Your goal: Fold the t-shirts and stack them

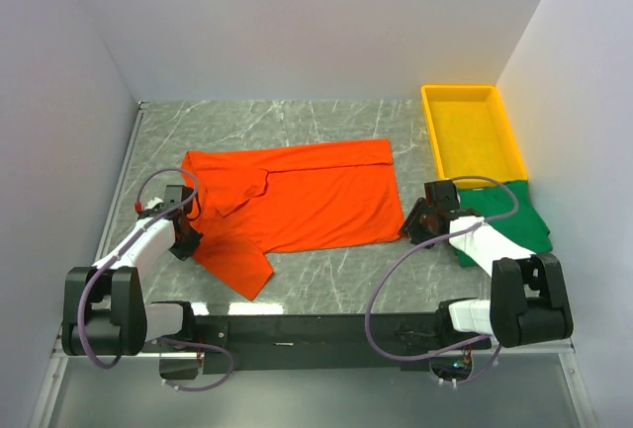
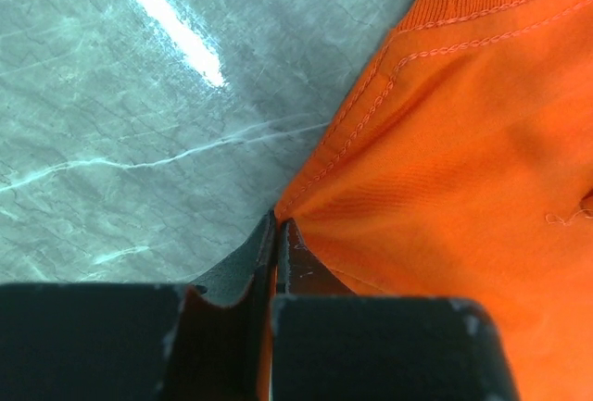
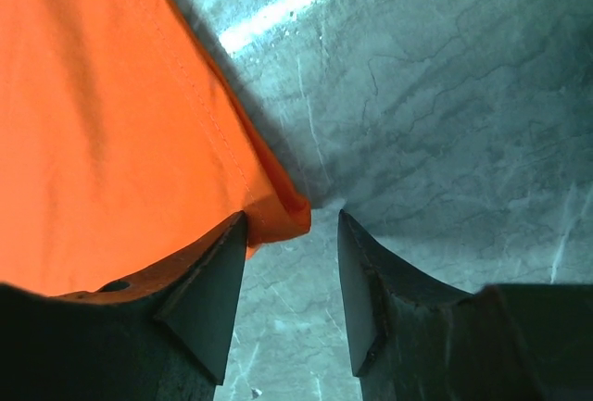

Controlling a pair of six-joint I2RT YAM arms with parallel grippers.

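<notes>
An orange t-shirt (image 1: 326, 196) lies spread sideways on the marble table, its far long edge folded over in a strip and one sleeve (image 1: 237, 265) pointing to the front right. My left gripper is shut on the shirt's edge by the collar, at the shirt's left end. At the near right corner, my right gripper stands part open. The hem corner (image 3: 283, 220) lies between its fingers, close to the left finger, with a clear gap to the right one. A green folded t-shirt (image 1: 529, 215) lies at the right, partly hidden behind the right arm.
A yellow empty tray (image 1: 428, 131) stands at the back right, just behind the green shirt. Bare marble (image 1: 336, 285) shows in front of the orange shirt and along the back. Walls bound the table on the left, right and back.
</notes>
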